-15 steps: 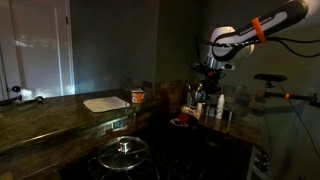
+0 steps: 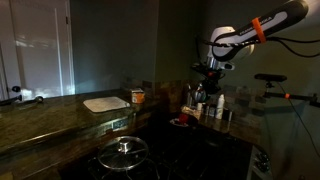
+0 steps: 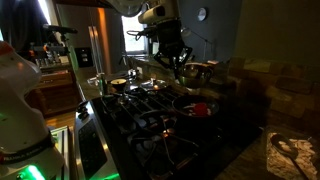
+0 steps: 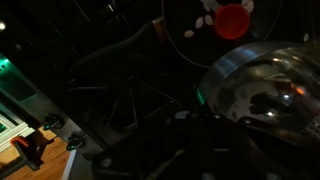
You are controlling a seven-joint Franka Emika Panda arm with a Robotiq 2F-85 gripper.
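Observation:
My gripper (image 2: 209,72) hangs in the air above the stove at the right in the first exterior view. In the second exterior view the gripper (image 3: 178,72) is high over the burners. It is shut, and nothing clearly shows between its fingers. A shiny, rounded metal or glass vessel (image 4: 262,85) fills the right of the wrist view, close beside the dark gripper parts; whether they touch cannot be made out. Beyond it lies a dark pan (image 4: 190,45) with a red round object (image 4: 231,20) and pale pieces inside. The red object (image 3: 200,108) also shows in the second exterior view.
A lidded pan (image 2: 123,153) sits at the stove's near left. On the counter are a pale tray (image 2: 106,104) and an orange-and-white tub (image 2: 138,96). A white bottle (image 2: 220,105) stands at the back. The second exterior view has a spoon (image 3: 288,150) on a board at right.

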